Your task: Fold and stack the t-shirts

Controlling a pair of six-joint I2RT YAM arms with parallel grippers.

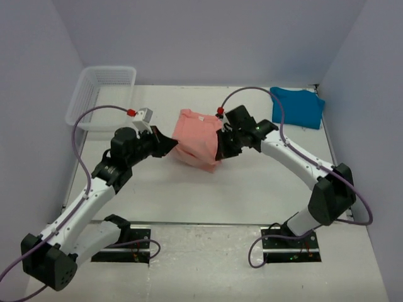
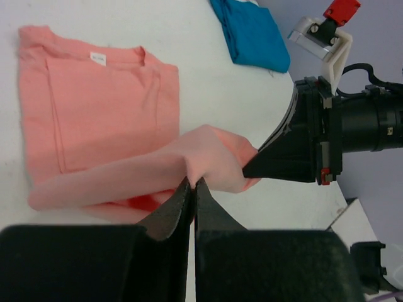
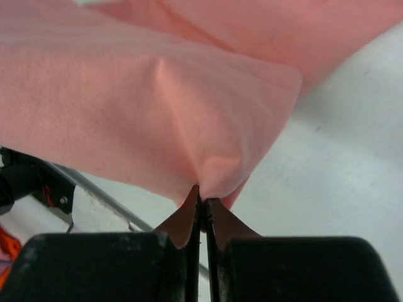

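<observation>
The pink t-shirt [image 1: 196,129] lies folded narrow near the back middle of the table, its collar with a white label facing the back. Its near edge is lifted between my two grippers. My left gripper [image 1: 175,143] is shut on the left corner of that edge; in the left wrist view the cloth [image 2: 141,170] reaches its fingertips. At the right corner my right gripper [image 1: 218,157] is shut on the cloth, which bunches at its tips in the right wrist view [image 3: 208,179]. A folded blue t-shirt [image 1: 298,107] rests at the back right.
An empty-looking white basket [image 1: 85,100] stands at the back left. Grey walls [image 1: 371,113] bound the table on both sides and the back. The front part of the table [image 1: 182,198] is bare.
</observation>
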